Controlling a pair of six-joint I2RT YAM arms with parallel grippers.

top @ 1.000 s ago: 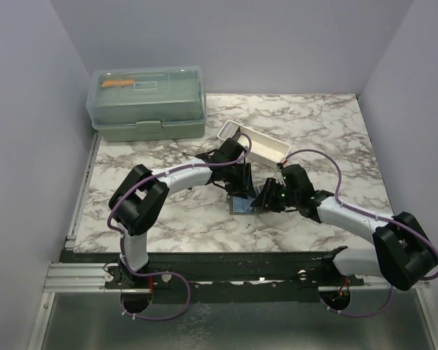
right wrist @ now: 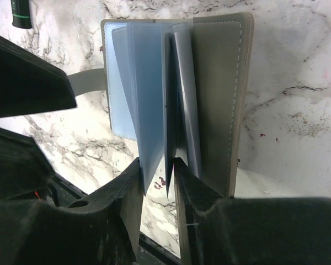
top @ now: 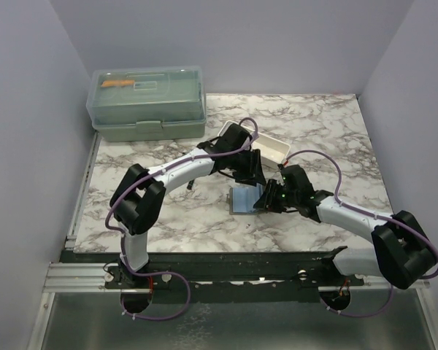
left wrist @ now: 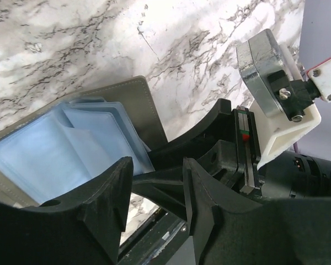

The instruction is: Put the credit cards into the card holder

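Observation:
The card holder [top: 244, 200] lies opened out on the table at the middle, with a grey stitched cover [right wrist: 220, 83] and light blue clear sleeves [left wrist: 83, 143]. In the right wrist view several sleeves [right wrist: 149, 88] stand up, fanned apart. My right gripper is part open at their lower ends, with sleeve edges in the gap between its fingertips. Above the holder's far right corner, my left gripper [top: 257, 180] is part open, close to the right fingers. No loose credit card can be made out clearly in any view.
A white tray [top: 272, 148] lies behind the holder, partly covered by my left arm. A green lidded box [top: 150, 131] stands at the back left. The dark marker [right wrist: 21, 14] lies left of the holder. Bare marble spreads at the right.
My left gripper has moved back and to the right, uncovering more of the holder's blue sleeves. My right arm has hardly moved.

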